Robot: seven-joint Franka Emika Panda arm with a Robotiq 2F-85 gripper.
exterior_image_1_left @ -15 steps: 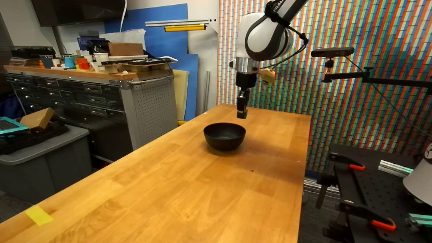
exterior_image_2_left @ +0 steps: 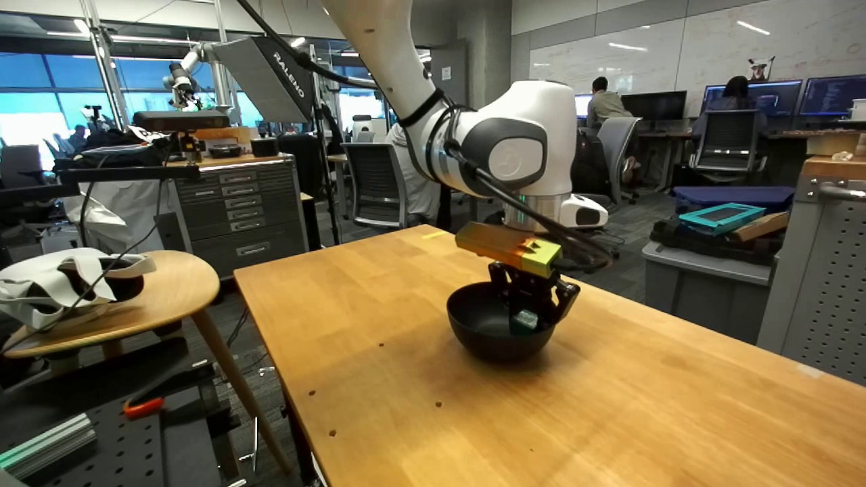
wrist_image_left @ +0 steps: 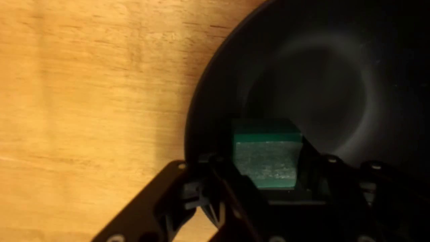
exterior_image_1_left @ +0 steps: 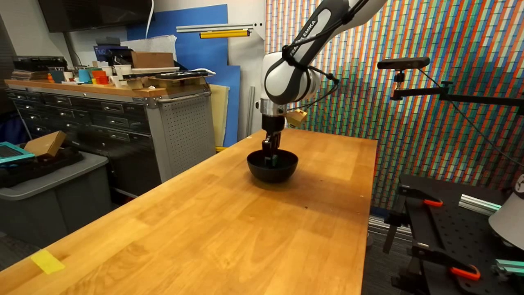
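A black bowl [exterior_image_1_left: 267, 173] stands upright on the wooden table; in the second exterior view the same bowl [exterior_image_2_left: 487, 337] sits under the arm. My gripper [exterior_image_2_left: 532, 318] points straight down with its fingertips inside the bowl, below the rim. Between its fingers is a small green block [wrist_image_left: 266, 161], and the fingers are shut on it. From the wrist, the block appears over the near part of the bowl's [wrist_image_left: 318, 92] inside, whose visible floor is empty. Whether the block touches the bowl cannot be told.
Around the bowl the wooden table [exterior_image_1_left: 236, 236] is clear, apart from a yellow tape strip [exterior_image_1_left: 47, 261] at its near left corner. A black cart [exterior_image_1_left: 457, 231] with clamps stands beyond the right edge, and a drawer cabinet [exterior_image_1_left: 118, 123] beyond the left.
The arm has come down and to the left in the first exterior view, from above and behind the bowl to inside it. The bowl has not moved.
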